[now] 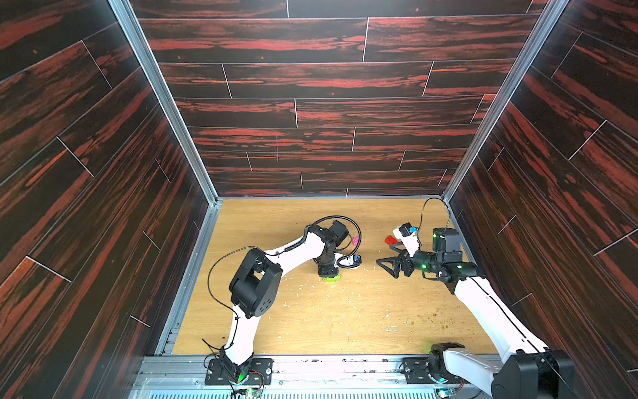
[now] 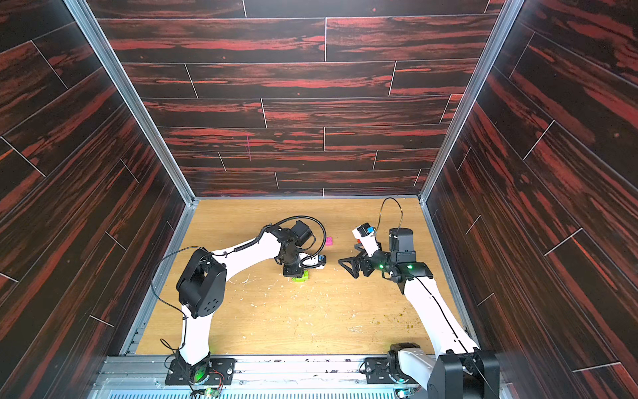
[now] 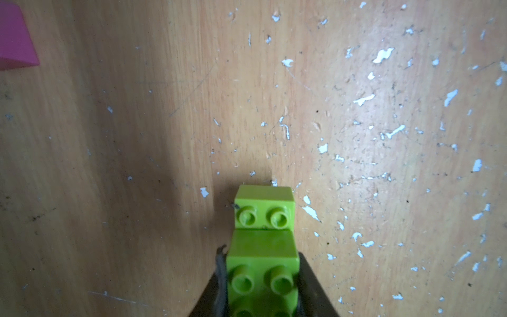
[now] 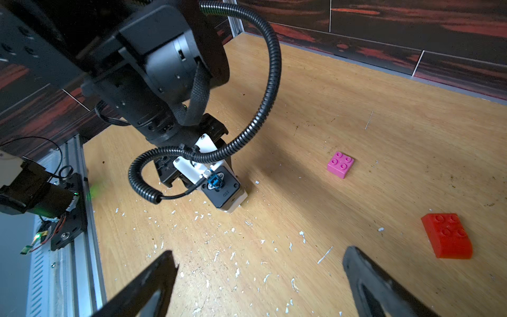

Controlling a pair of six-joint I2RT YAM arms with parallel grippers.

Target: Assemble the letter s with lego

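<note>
Green bricks [image 3: 263, 243] fill the low middle of the left wrist view, one with studs nearer the camera and one beyond and lower. My left gripper is shut on the nearer green brick, a dark finger on each side of it. From above, only a bit of green [image 1: 331, 278] shows below the left gripper. My right gripper stands open to the right, with bare table between its fingers. A small pink brick [image 4: 340, 164] and a red brick [image 4: 446, 235] lie apart on the table, studs up.
The front of the wooden table [image 1: 319, 326] is clear apart from pale scuff marks. The left forearm's looped black cable [image 4: 272, 79] hangs on the side facing the right gripper. Dark wood-patterned walls [image 1: 319, 79] close in the back and sides.
</note>
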